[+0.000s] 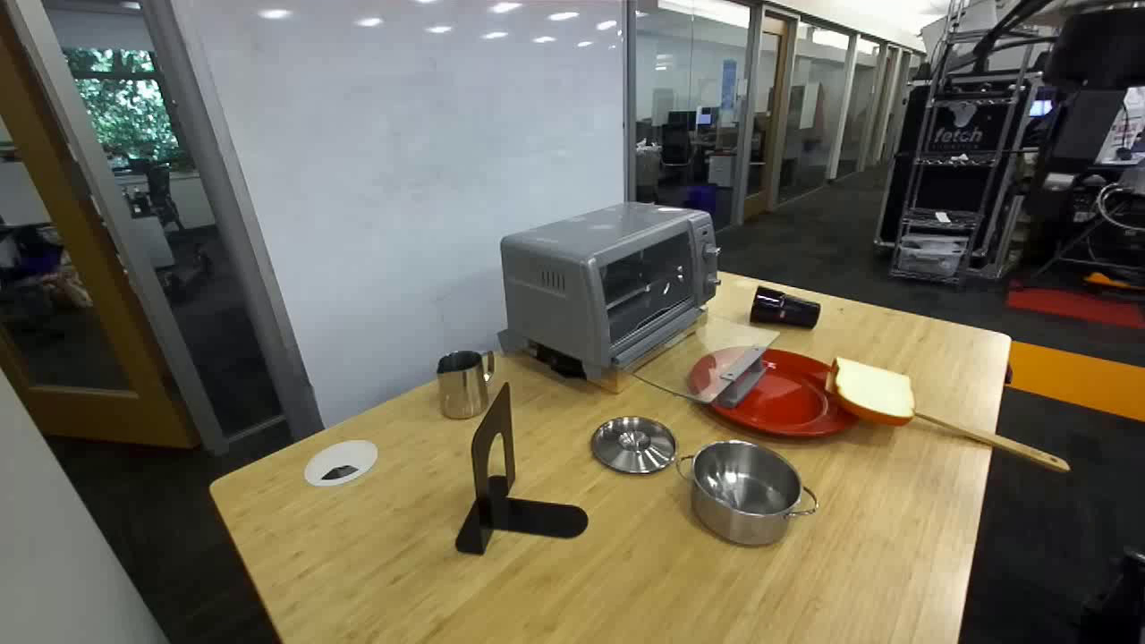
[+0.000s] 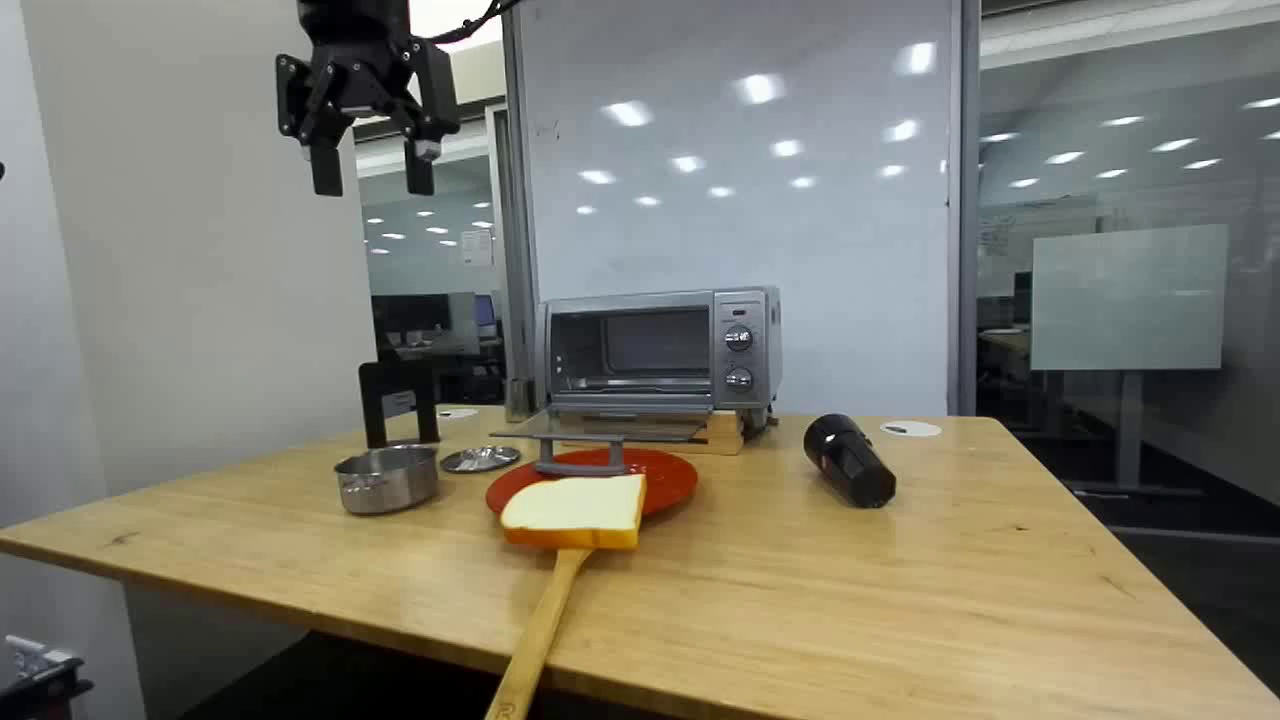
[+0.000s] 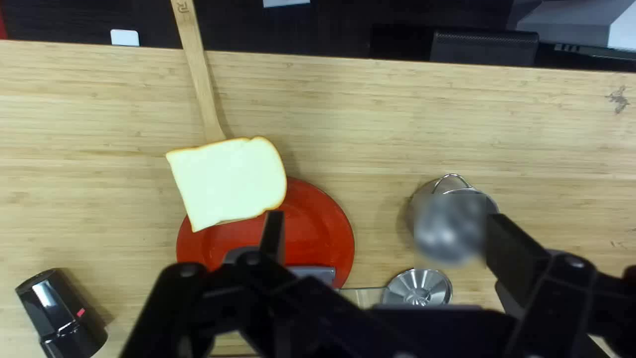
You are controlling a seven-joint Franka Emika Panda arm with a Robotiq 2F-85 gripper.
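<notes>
High above the table, my gripper [image 2: 373, 180] stands open, and nothing is between its fingers. A bread slice [image 2: 578, 506] lies on the head of a wooden spatula [image 2: 540, 630], its handle sticking out past the table's front edge. Both rest partly over the rim of a red plate [image 1: 789, 410]. The toaster oven [image 1: 606, 284] has its glass door [image 1: 703, 360] lowered, reaching over part of the plate. A steel pot [image 1: 743, 494] sits uncovered near its lid [image 1: 633, 444]. In the wrist view, the plate [image 3: 322, 232] and the pot [image 3: 453, 223] appear below my fingers.
A black cup-like object [image 1: 784, 307] lies on its side right of the oven. A steel pitcher [image 1: 463, 386] and an upright black bookend [image 1: 496, 472] occupy the other side. The front corner of the table [image 2: 912, 600] is clear.
</notes>
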